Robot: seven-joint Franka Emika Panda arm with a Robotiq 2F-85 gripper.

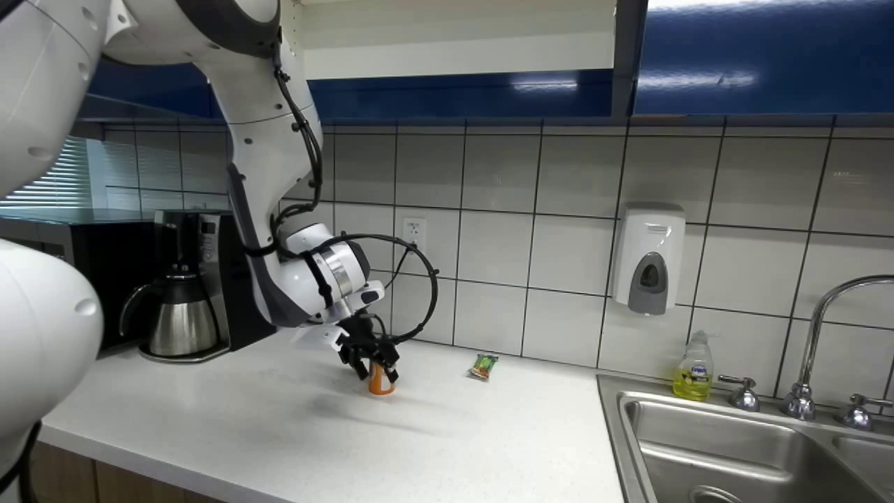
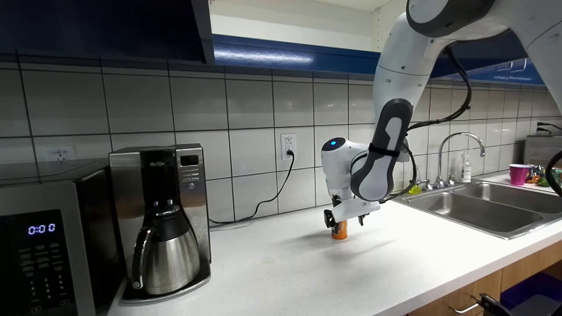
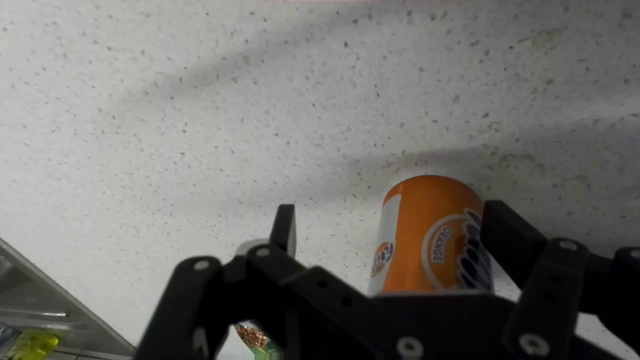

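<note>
An orange can [image 1: 381, 382] stands upright on the white counter, its upper part hidden by my gripper [image 1: 371, 374] in the first exterior view. From the other side, the can [image 2: 340, 230] shows below the gripper [image 2: 345, 218]. In the wrist view my gripper is open, its fingers [image 3: 284, 228] wide apart. The can [image 3: 420, 240] lies in the span between them, close to the right finger and well clear of the left one. Whether the right finger touches it, I cannot tell.
Behind and to the right lies a small green snack packet [image 1: 483, 365]. A steel sink [image 1: 737, 444] with yellow dish soap [image 1: 693, 369] is at the right. The coffee maker [image 2: 160, 210] stands near the microwave [image 2: 50, 247]. Much of the counter is bare.
</note>
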